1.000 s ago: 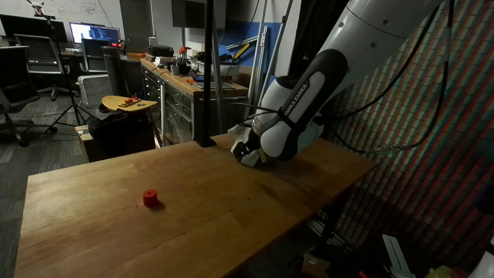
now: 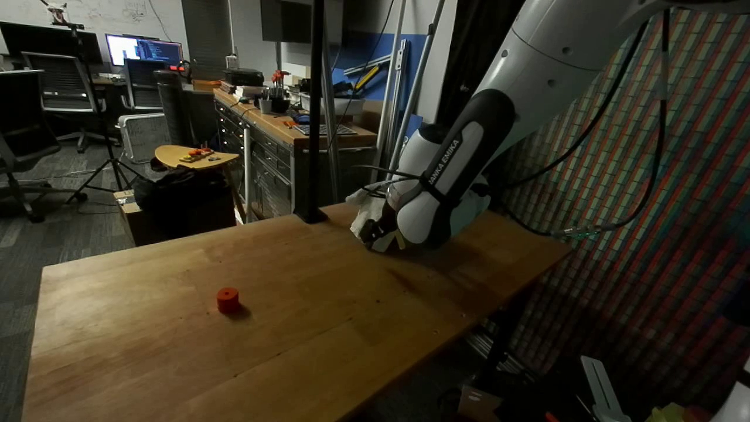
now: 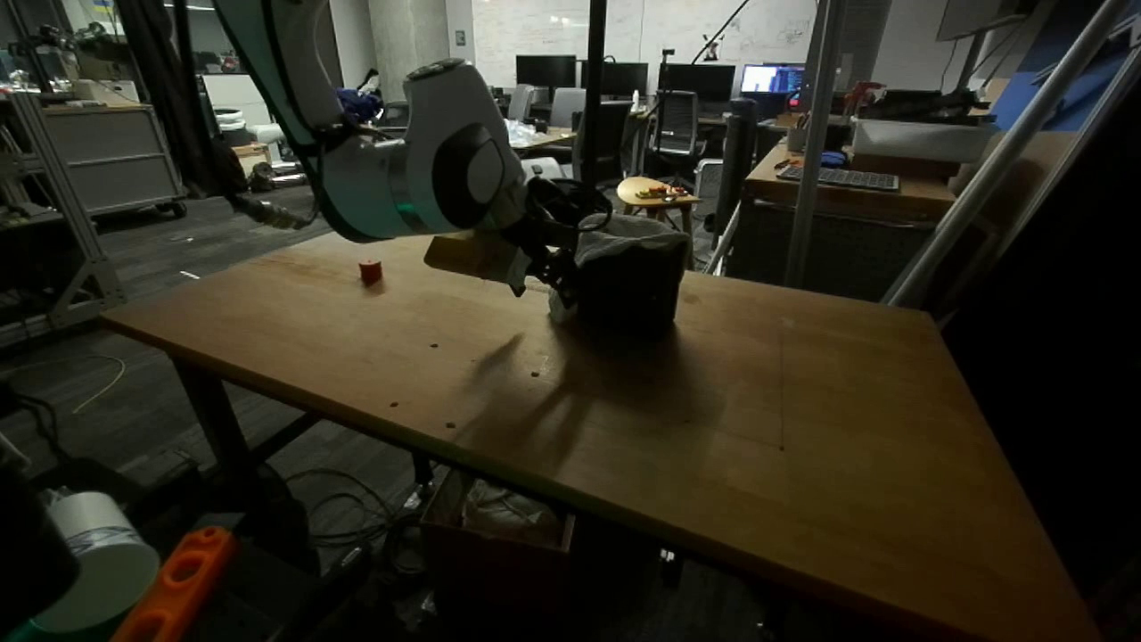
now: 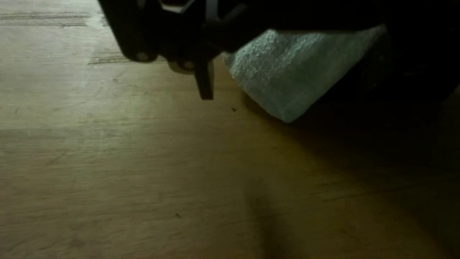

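Note:
A dark bin or bag (image 3: pixel 633 283) with pale cloth (image 3: pixel 631 237) over its top stands on the wooden table (image 3: pixel 856 396). Close against its near-left side in exterior view 2 is my gripper (image 3: pixel 541 287), low over the table and open. One dark finger (image 4: pixel 205 80) shows in the wrist view, to the left of the textured pale cloth (image 4: pixel 289 77); the other is lost in the dark. Whether the gripper touches the pale cloth I cannot tell. A small red cylinder (image 2: pixel 228 300) sits alone, well away from the gripper.
Bare tabletop surrounds the red cylinder. A black upright post (image 2: pixel 314 126) rises at the table's back edge. Behind the table is a workbench (image 2: pixel 281 130) with tools. A striped curtain (image 2: pixel 633 176) hangs beside the arm.
In exterior view 1 the arm has shifted slightly left and its wrist sits a little lower. The dark gripper part by the pale cloth has turned or dropped slightly. The red cylinder has not moved.

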